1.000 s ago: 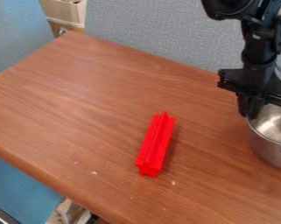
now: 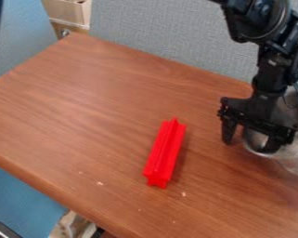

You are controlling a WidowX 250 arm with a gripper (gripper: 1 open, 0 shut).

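My black gripper [image 2: 248, 130] reaches down at the right edge of the wooden table, open, its fingers low in front of a metal bowl [image 2: 291, 160] that is partly hidden behind it and cut by the frame's edge. A red ridged bar [image 2: 165, 152] lies on the table left of the gripper, apart from it.
The left and middle of the table [image 2: 89, 112] are clear apart from the red bar and small pale specks. A grey padded wall [image 2: 151, 42] runs along the back, and blue panels border the table at the left.
Over the last second the arm has moved left and down. The metal bowl shifted and tilted, and now shows less, behind the gripper at the right. The red bar has stayed put.
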